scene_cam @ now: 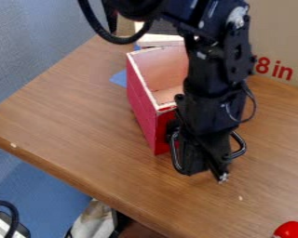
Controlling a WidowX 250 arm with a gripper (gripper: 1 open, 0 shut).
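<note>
My black arm reaches down from the top of the view to the gripper [207,156], which hangs low over the wooden table just in front of a red box [152,119]. The box has a pale, open inside and is partly hidden behind the arm. I cannot tell from this view whether the fingers are open or shut, or whether anything is between them.
A red round object [290,231] sits at the lower right corner. A cardboard panel [278,46] stands at the back right, and a blue item [119,78] lies behind the box. The table's left part [59,121] is clear, up to its edge.
</note>
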